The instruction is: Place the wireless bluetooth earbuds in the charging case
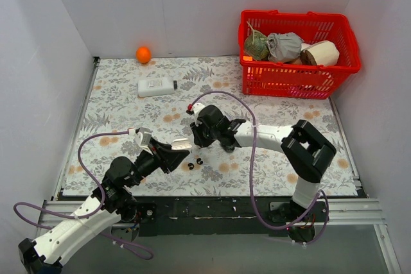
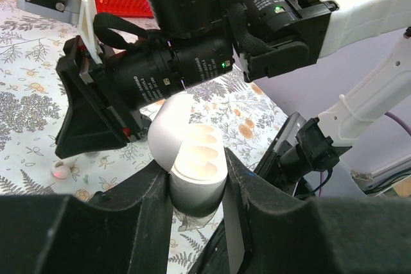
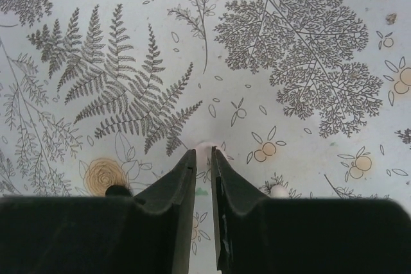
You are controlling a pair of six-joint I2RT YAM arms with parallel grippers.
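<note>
A white charging case (image 2: 198,168) stands up from my left gripper, which is shut on its lower part. Its lid is raised and the hollows inside show. From above, that case (image 1: 182,144) is at the tip of the left arm. Two small black pieces, likely the earbuds (image 1: 191,166) (image 1: 200,161), lie on the cloth just right of the left gripper. My right gripper points down at the cloth, its fingers slightly apart, with a small whitish-pink piece showing at and between their tips. A dark piece (image 3: 118,190) sits left of it, partly covered by the gripper body.
A small whitish spot (image 3: 279,190) lies right of the right fingers; what it is cannot be told. At the back stand a full red basket (image 1: 295,81), an orange (image 1: 143,55) and a white bottle (image 1: 156,86). The patterned cloth is mostly clear; both arms are close together.
</note>
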